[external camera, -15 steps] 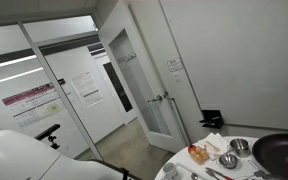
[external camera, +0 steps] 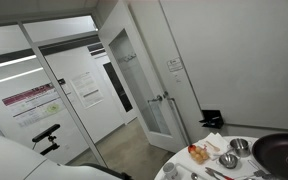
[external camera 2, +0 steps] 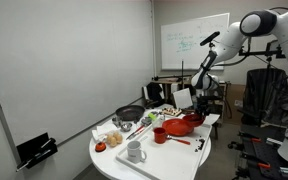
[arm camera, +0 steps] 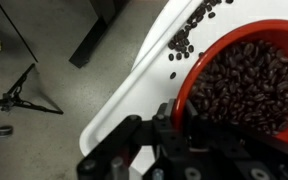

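In the wrist view, a red bowl (arm camera: pixel 212 52) full of dark coffee beans (arm camera: pixel 246 85) fills the right side. My gripper is at its near rim, shut on the bowl's wall; the fingertips are dark and partly hidden. Across the room in exterior view 2, the gripper (external camera 2: pixel 206 103) is at the right end of the table, with the red bowl (external camera 2: pixel 193 117) just under it. Some loose beans (arm camera: pixel 191 32) lie on the white tray (arm camera: pixel 109 118) beside the bowl.
A red mug (external camera 2: pixel 159 135), a white mug (external camera 2: pixel 136 152) and a dark pan (external camera 2: pixel 130 113) are on the round table, with several small items. A red plate (external camera 2: pixel 175 128) is close to the bowl. Beyond the tray's edge the floor (arm camera: pixel 44 140) shows.
The white arm part at the lower left of exterior view 1 has shifted and turned over the last second. The table items there look unmoved.
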